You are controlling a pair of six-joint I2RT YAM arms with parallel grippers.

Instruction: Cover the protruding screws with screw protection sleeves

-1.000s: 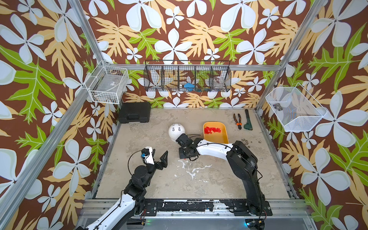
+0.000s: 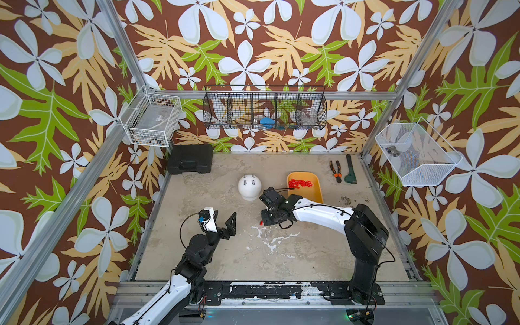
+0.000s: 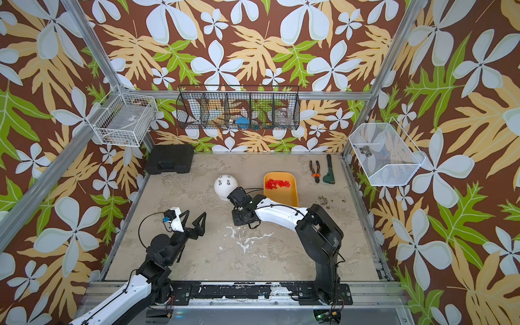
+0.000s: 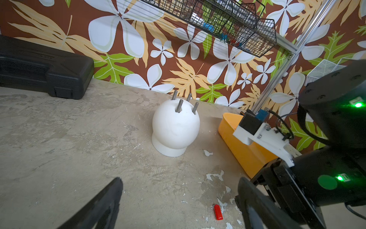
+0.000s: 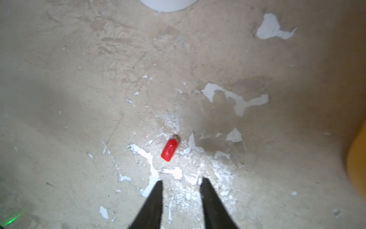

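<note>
A single red sleeve [image 5: 169,149] lies on the table, ahead of my right gripper, whose fingers are part open with nothing between them. In the left wrist view that sleeve [image 4: 218,212] shows close to the right arm. The white ball-shaped base [image 4: 176,124] stands upright, and the several bare grey screws [image 4: 179,105] on its top carry no sleeves. More red sleeves [image 2: 300,183] are piled in the orange tray [image 2: 313,200]. My left gripper [image 2: 230,223] hangs open and empty over the left of the table, apart from the base.
A black case [image 2: 189,158] sits at the back left. Pliers [image 2: 335,171] and a green-handled tool [image 2: 350,169] lie at the back right. Wire baskets [image 2: 264,109] hang on the back wall. The table's left and front middle are clear.
My right gripper has moved to the right and back from the lone sleeve, which now shows beside it. The left arm has stayed still.
</note>
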